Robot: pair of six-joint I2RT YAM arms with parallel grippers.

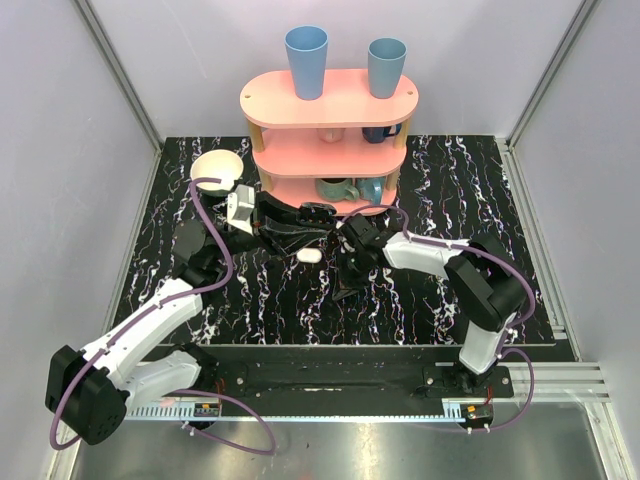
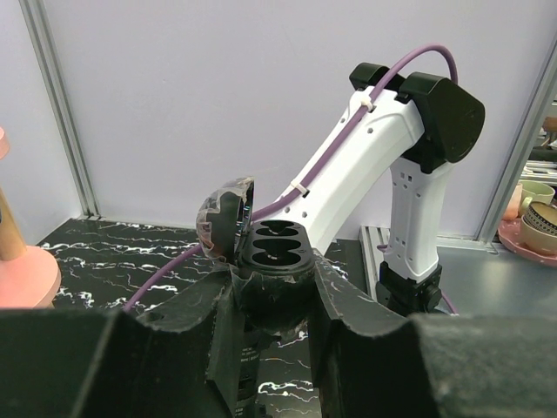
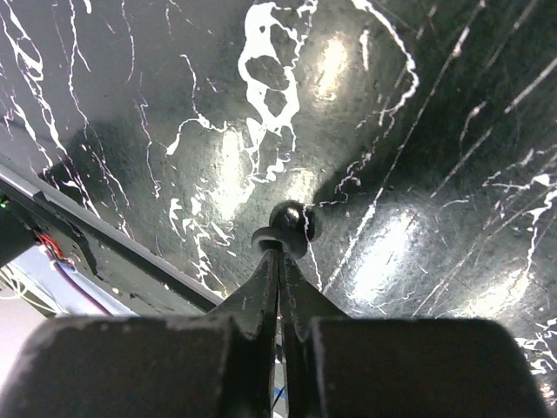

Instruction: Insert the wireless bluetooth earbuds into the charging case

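Observation:
My left gripper holds the black charging case (image 2: pixel 274 270) upright, its taped lid (image 2: pixel 222 218) open at the side and two dark wells visible on top; from above, the case (image 1: pixel 316 212) is raised near the shelf front. My right gripper is shut at a small black earbud (image 3: pixel 294 223) low over the black marble surface, its tips on the bud's dark rounded part. In the top view the right gripper (image 1: pixel 346 290) points down, below and right of the case.
A pink tiered shelf (image 1: pixel 328 90) with cups stands at the back, a cream bowl (image 1: pixel 216 165) at back left. A small white object (image 1: pixel 309 255) lies between the arms. The marble top (image 1: pixel 450 190) is clear at the right.

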